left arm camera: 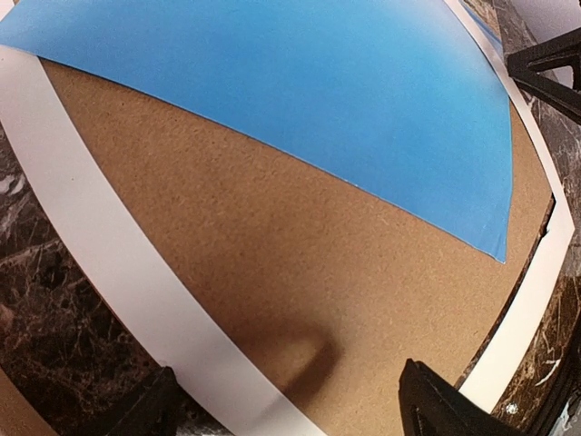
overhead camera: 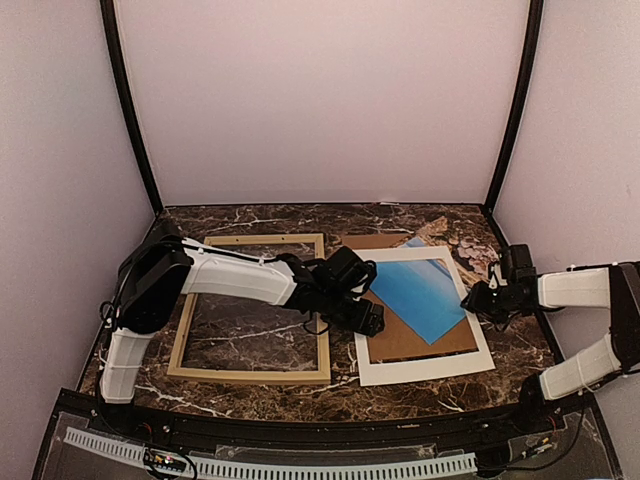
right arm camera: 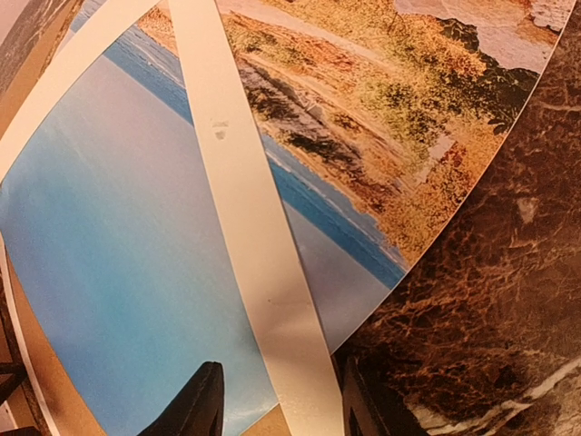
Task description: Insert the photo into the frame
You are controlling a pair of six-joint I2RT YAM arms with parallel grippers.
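Observation:
The white mat (overhead camera: 420, 370) lies on a brown backing board (left arm camera: 381, 300), with the photo (overhead camera: 415, 295) partly under it, its blue sky in the opening and its landscape part (right arm camera: 381, 136) past the mat's border. My left gripper is open over the mat's left border, which shows between its fingertips. My right gripper is open over the mat's right border, at the photo's edge. The empty wooden frame (overhead camera: 250, 375) lies at left, partly under my left arm.
Dark marble table (overhead camera: 260, 400) shows around the items. Pale walls stand at the back and both sides.

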